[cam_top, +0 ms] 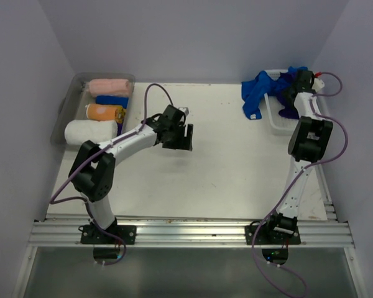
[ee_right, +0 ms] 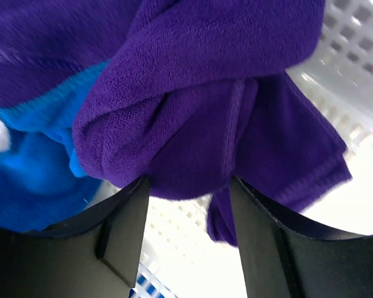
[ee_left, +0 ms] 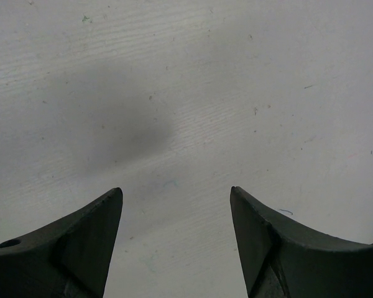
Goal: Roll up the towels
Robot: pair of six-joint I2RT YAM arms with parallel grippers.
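Observation:
Over the white basket (cam_top: pixel 285 126) at the back right, my right gripper is open. A crumpled purple towel (ee_right: pixel 193 56) fills the view ahead, its folded edge reaching the gap between the fingertips; whether they touch it I cannot tell. A blue towel (cam_top: pixel 253 95) hangs over the basket's left rim onto the table. My left gripper is also open, above the bare white table (cam_top: pixel 230 167), with nothing between its fingers. Rolled towels lie in the grey bin at left: pink (cam_top: pixel 109 87), orange (cam_top: pixel 104 112), white (cam_top: pixel 90 132) and some blue.
The grey bin (cam_top: pixel 61 119) stands at the back left, close to the side wall. The basket sits near the right wall (cam_top: pixel 354 124). Between the two containers, the table's middle is clear.

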